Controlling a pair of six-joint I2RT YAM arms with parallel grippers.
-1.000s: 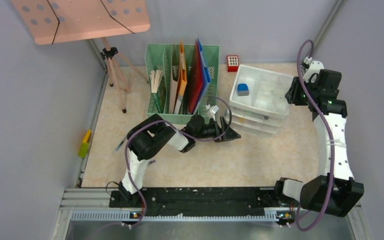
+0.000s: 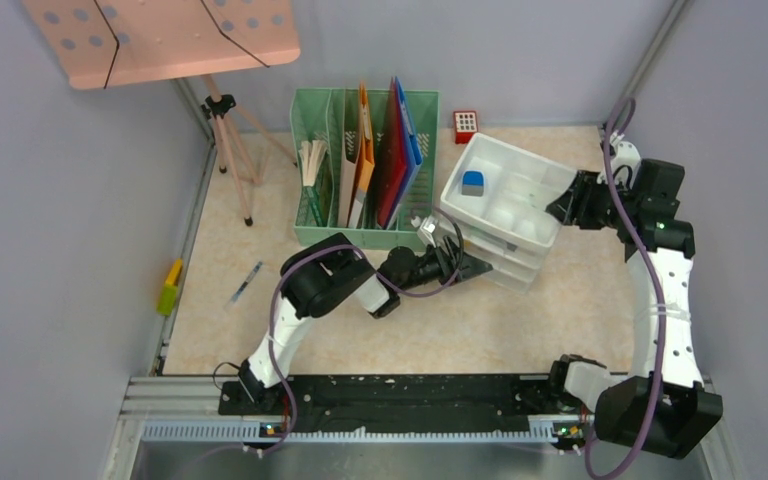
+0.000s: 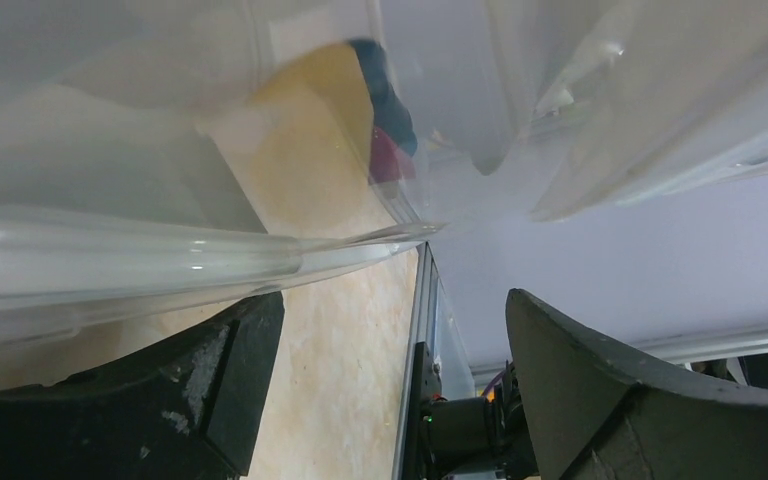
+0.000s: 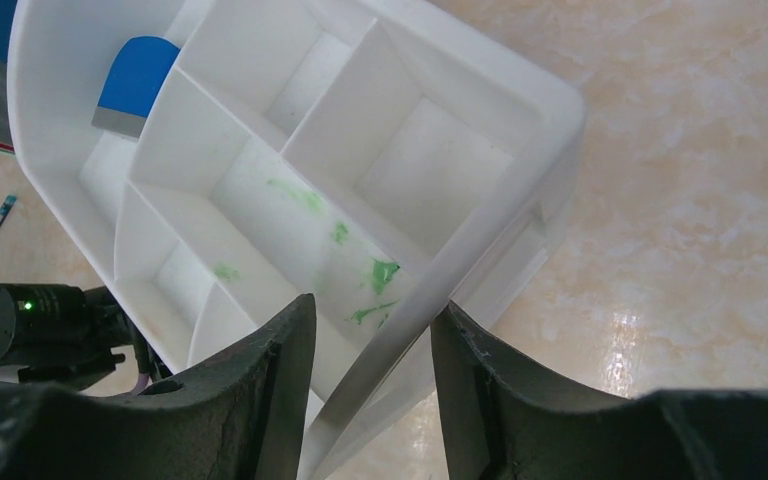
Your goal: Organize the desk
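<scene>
A white drawer unit (image 2: 500, 180), open on top and divided into compartments, stands turned at an angle right of the green file holder (image 2: 310, 236). A blue-and-grey block (image 2: 473, 183) lies in its top. My right gripper is open around the right-hand rim (image 4: 470, 235), with a gap visible beside the left finger. My left gripper (image 2: 472, 265) is low at the unit's front left. In the left wrist view its fingers (image 3: 235, 375) stand apart, close below a clear plastic drawer edge (image 3: 210, 262); whether they touch it cannot be told.
Several folders (image 2: 400, 160) stand in the file holder. A red box with white squares (image 2: 465, 126) sits behind the unit. A pen (image 2: 246, 282) lies at left, near a tripod (image 2: 232, 150). The front right of the desk is clear.
The drawer unit has shifted left and forward and turned clockwise. My right gripper has moved left and slightly forward with its rim; the left gripper has moved a little right.
</scene>
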